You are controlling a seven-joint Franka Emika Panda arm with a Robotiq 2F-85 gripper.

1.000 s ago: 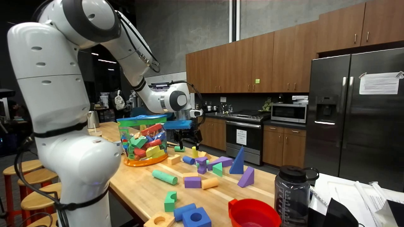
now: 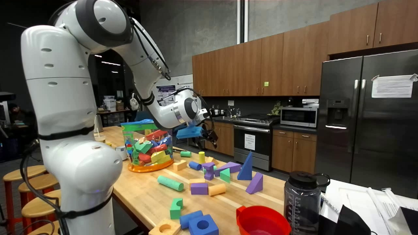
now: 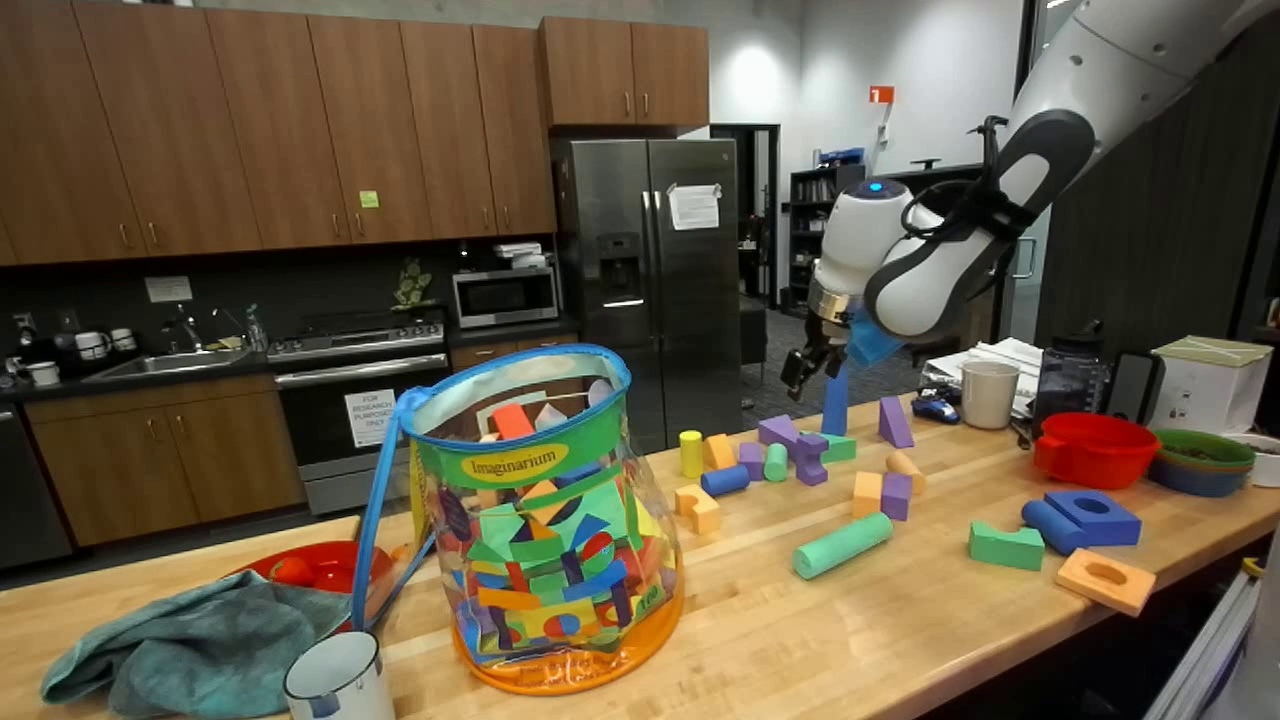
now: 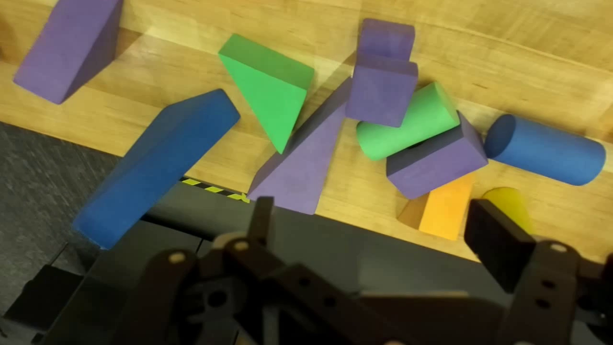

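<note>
Above the far edge of the table, my gripper stands open with nothing between its fingers; in exterior view 2 the gripper [image 3: 813,370] hangs tilted over the blocks. Below it in the wrist view lie a purple wedge [image 4: 313,164], a green triangle [image 4: 267,86], a green cylinder [image 4: 411,123], a purple block [image 4: 439,161], an orange block [image 4: 445,210] and a blue cylinder [image 4: 546,149]. One finger partly covers a yellow cylinder [image 4: 510,204]. A tall blue wedge [image 4: 158,166] stands at the left, with another purple wedge [image 4: 72,49] beyond it.
A clear bag [image 3: 546,462] full of blocks stands on the table. Near the other end are a red bowl [image 2: 261,221] and a dark water bottle [image 2: 301,203]. Several loose blocks, including a long green cylinder [image 3: 842,546], lie nearer the arm.
My gripper has turned and tilted, shifting to the right in exterior view 1. The arm's upper links have swung slightly right. The blocks look unmoved.
</note>
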